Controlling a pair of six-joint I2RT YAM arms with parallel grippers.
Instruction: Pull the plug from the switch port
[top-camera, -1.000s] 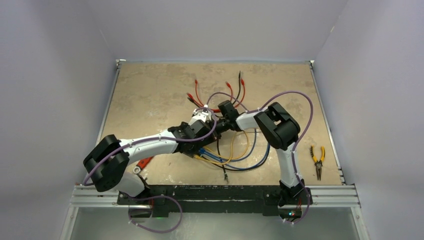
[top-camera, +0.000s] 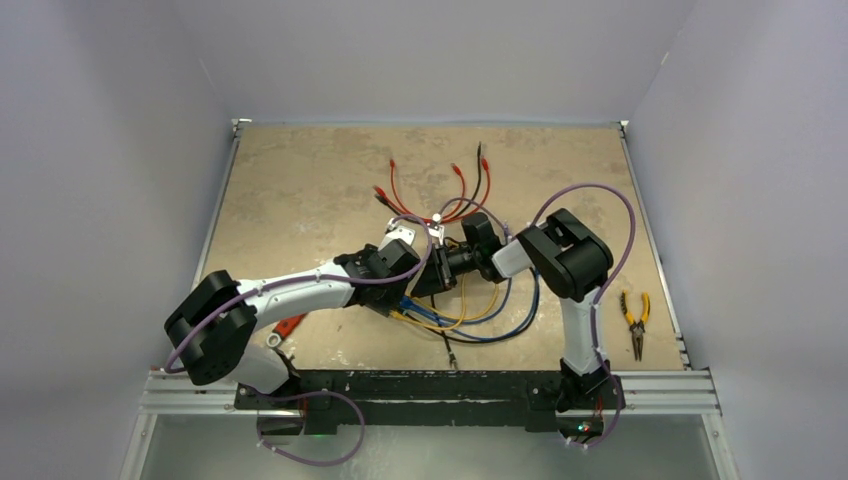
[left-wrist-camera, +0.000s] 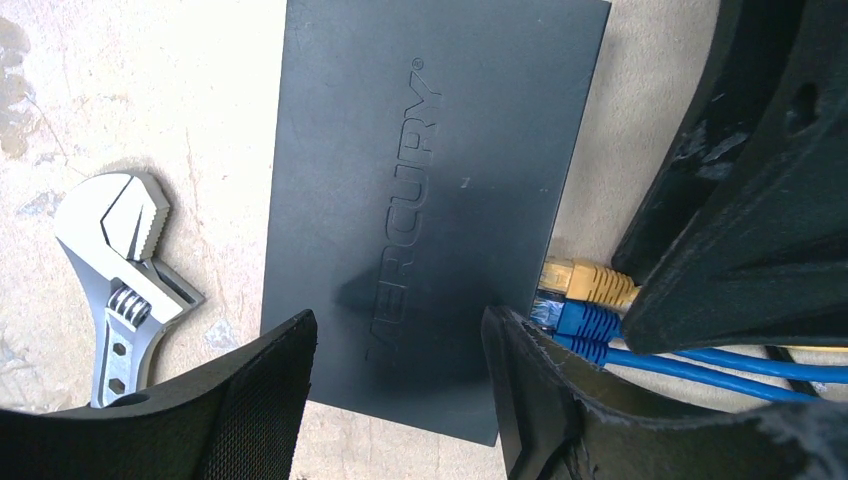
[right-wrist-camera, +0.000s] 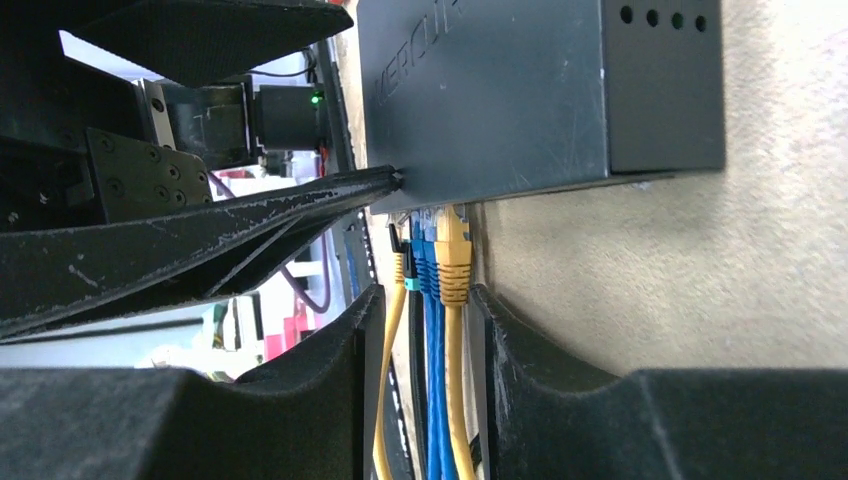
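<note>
The black switch (left-wrist-camera: 430, 150), marked MERCURY, lies flat on the board. A yellow plug sits against its port side, beside blue plugs; the yellow plug's clear front end meets the switch edge in the left wrist view. My left gripper is part open over the switch, and one of its fingers (right-wrist-camera: 340, 190) reaches the casing near the port edge. Around the yellow and blue plugs stand the right gripper's (right-wrist-camera: 427, 297) parted fingertips, the yellow plug close to the right-hand one. No grip on a plug shows.
An adjustable wrench (left-wrist-camera: 125, 285) lies left of the switch. Yellow-handled pliers (top-camera: 636, 322) rest at the far right. Red and black cables (top-camera: 460, 195) spread behind the arms. Another yellow cable (right-wrist-camera: 388, 350) and a black one run beside the blue cables.
Over the last second my right gripper has moved right and toward the front of the board, beside the switch's port side. The left arm looks nearly still.
</note>
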